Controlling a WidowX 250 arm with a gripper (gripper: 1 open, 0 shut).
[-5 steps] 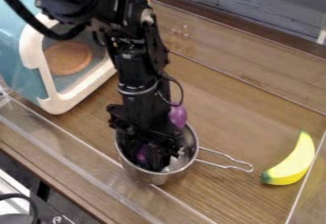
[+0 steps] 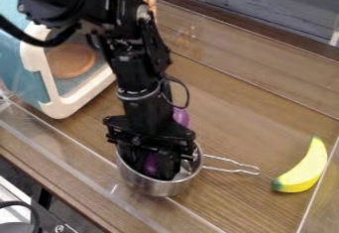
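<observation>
My black gripper [image 2: 154,148] reaches down into a steel pot [image 2: 177,183] with a long wire handle at right. A purple object [image 2: 155,164] shows between the dark fingers, which appear closed on it, though partly hidden by the gripper itself. Behind the gripper, the other end of the same purple object [image 2: 181,116] shows, partly hidden.
A yellow banana [image 2: 303,167] lies on the wooden counter [image 2: 252,118] to the right. A light blue and white toy oven [image 2: 59,93] stands at the left. The counter behind and right of the pot is clear except for the banana.
The gripper has shifted slightly down and left, along with the pot. The pot has moved slightly.
</observation>
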